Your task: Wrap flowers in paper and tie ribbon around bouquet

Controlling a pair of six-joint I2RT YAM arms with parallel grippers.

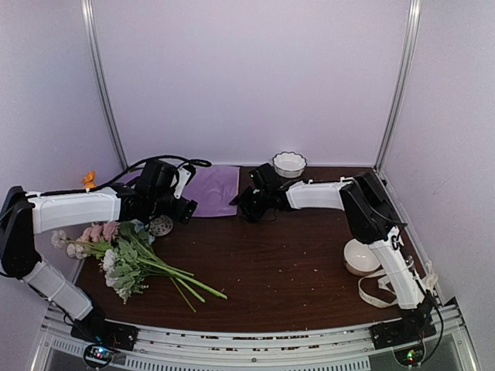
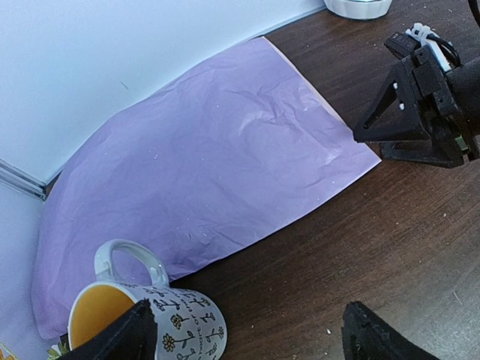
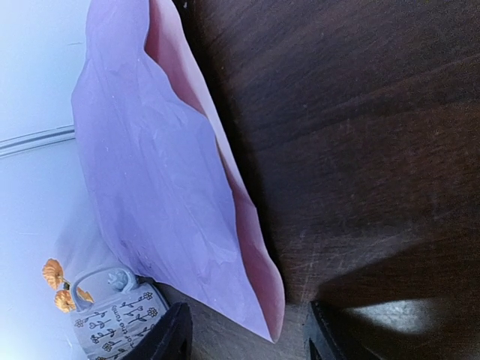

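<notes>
The bouquet of fake flowers (image 1: 128, 263) lies at the front left, green stems pointing right. Purple wrapping paper (image 2: 225, 150) is spread along the back wall. My left gripper (image 1: 187, 210) is over the table near the paper's front edge; its fingers (image 2: 375, 337) stand apart with nothing gripped. At the paper's front right corner is my right gripper (image 1: 237, 204), low and open. That corner shows between its fingers in the right wrist view, not clamped. A pale ribbon (image 1: 377, 294) lies loose at the front right.
A patterned mug (image 2: 191, 322) stands upright close to my left gripper. Orange flowers (image 1: 89, 179) are at the far left. A white fluted bowl (image 1: 289, 164) stands at the back, another bowl (image 1: 361, 257) at the right. The table's middle (image 1: 271, 263) is clear.
</notes>
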